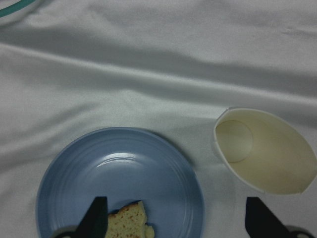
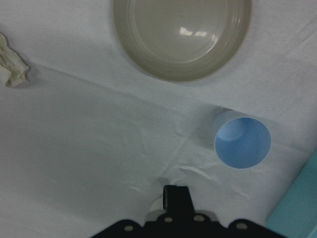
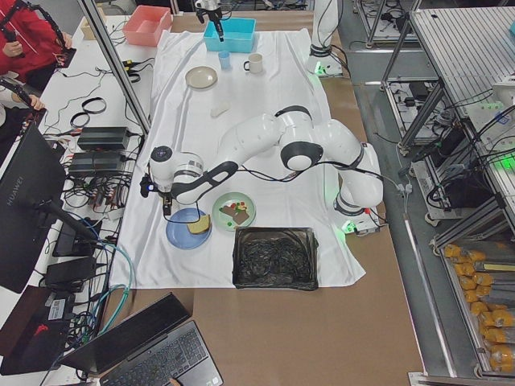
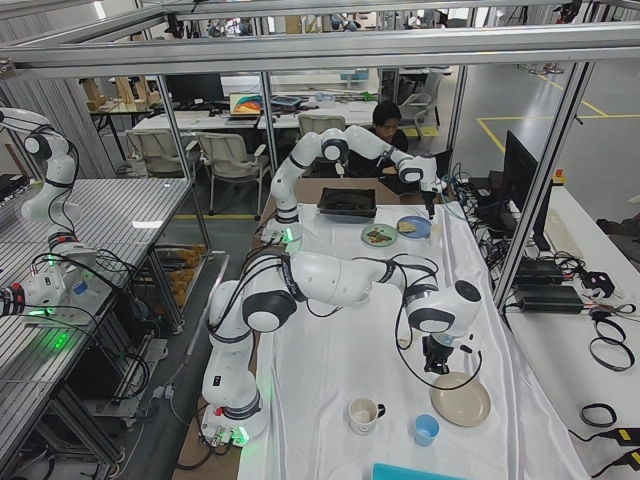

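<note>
My left gripper (image 3: 167, 205) is open above a blue plate (image 1: 119, 173) with a bread slice (image 1: 124, 223). A white paper cup (image 1: 272, 158) stands upright beside the plate, beyond the right finger in the left wrist view; nothing is held. My right gripper is shut, with nothing visible in it, over the cloth near a grey plate (image 2: 183, 64) and a blue cup (image 2: 240, 144).
A green plate (image 3: 233, 201) with food and a black-lined tray (image 3: 273, 257) stand near the left gripper. A mug (image 4: 362, 418), a teal bin (image 3: 233, 32) and a crumpled paper (image 2: 12, 64) are at the other end.
</note>
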